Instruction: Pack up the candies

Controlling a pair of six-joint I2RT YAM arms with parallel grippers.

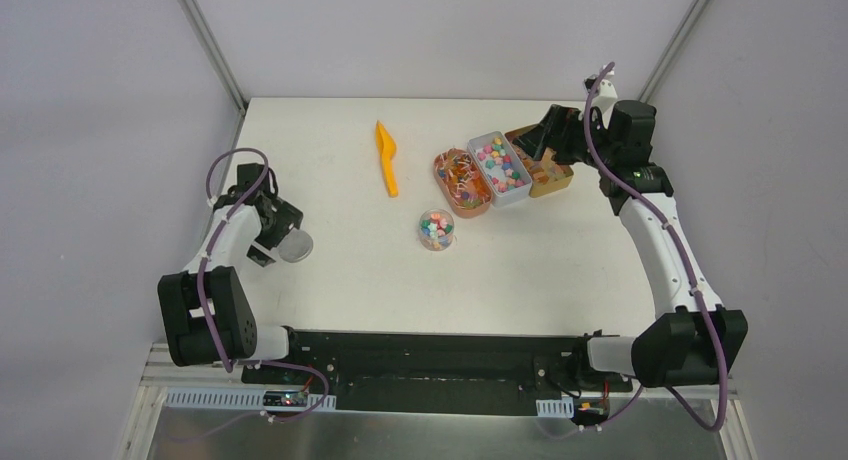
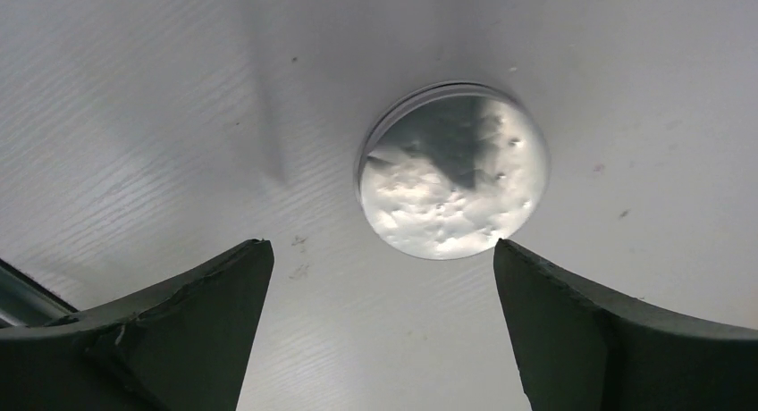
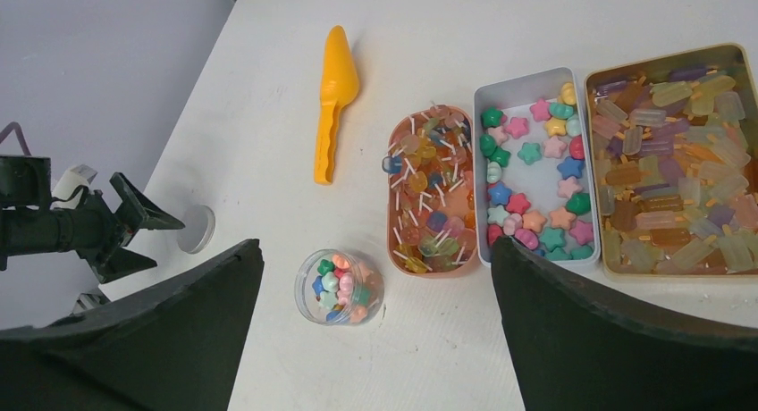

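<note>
A round clear jar [image 1: 436,230] of pastel candies stands mid-table. Behind and right of it are three containers: lollipops [image 3: 429,188], star and round candies [image 3: 536,161], and popsicle-shaped candies [image 3: 679,161]. A silver round lid [image 2: 451,179] lies at the left, just beside my open left gripper, with nothing between its fingers. My right gripper is open and empty, raised above the candy containers at the right.
A yellow scoop [image 1: 387,160] lies at the back middle. The front and right of the white table [image 1: 520,280] are otherwise clear. Walls stand close around the table.
</note>
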